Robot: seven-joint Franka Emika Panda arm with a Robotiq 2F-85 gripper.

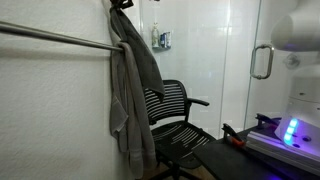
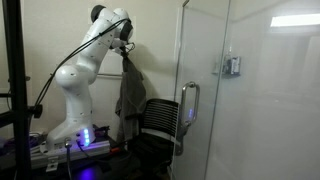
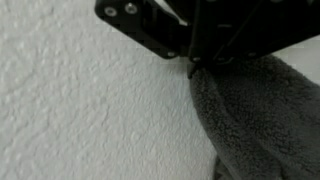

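Observation:
A dark grey towel (image 1: pixel 130 100) is draped at the metal rail (image 1: pixel 60 38) on the white wall. Part of it hangs below the rail, and its upper part reaches up to my gripper (image 1: pixel 119 5) at the top of exterior view 1. The gripper (image 2: pixel 124 50) is high against the wall in exterior view 2, with the towel (image 2: pixel 130 90) hanging beneath it. Close to the wall in the wrist view, my gripper is shut, and the fuzzy towel (image 3: pixel 255 110) runs up to its fingertips, pinched there. The exact grip is dark and partly hidden.
A black chair (image 1: pixel 180 115) stands below and right of the towel. Behind it are a glass shower door with a metal handle (image 1: pixel 262 62) and a small shelf with bottles (image 1: pixel 160 38). A dark table edge (image 1: pixel 230 160) lies in front.

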